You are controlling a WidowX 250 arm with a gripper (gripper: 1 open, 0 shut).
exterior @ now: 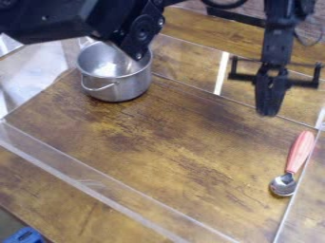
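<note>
My gripper (269,100) hangs at the right of the camera view, motion-blurred, above the wooden table and a little above and left of a spoon (294,166) with a pink-red handle and metal head. Its fingers are nearly shut. A steel pot (113,81) with side handles sits at the back left, just under the arm.
The middle and front of the wooden table (140,161) are bare apart from clear strips or edges along it. A blue object (22,236) shows at the bottom left corner.
</note>
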